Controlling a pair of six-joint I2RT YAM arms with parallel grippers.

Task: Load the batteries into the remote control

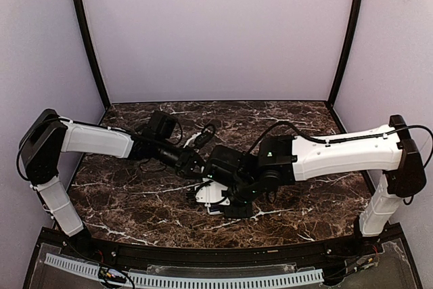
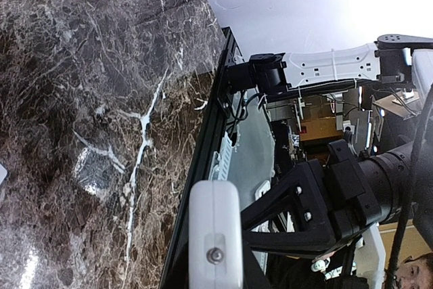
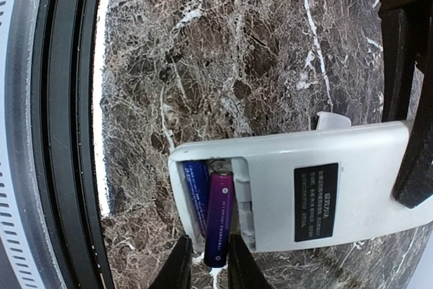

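In the right wrist view the white remote (image 3: 362, 174) has its battery bay open, with a blue battery (image 3: 197, 194) inside along one side. A purple battery (image 3: 220, 214) lies slanted at the bay, its upper end inside, its lower end at the fingertips of my right gripper; whether it is held I cannot tell. My left gripper is shut on the remote, whose white end (image 2: 214, 221) shows in the left wrist view. In the top view both arms meet low over the front middle, largely hiding the remote.
The dark marble table (image 1: 128, 214) is clear around the arms. Its black front rail (image 3: 67, 126) runs close beside the remote. Pale walls stand at back and sides.
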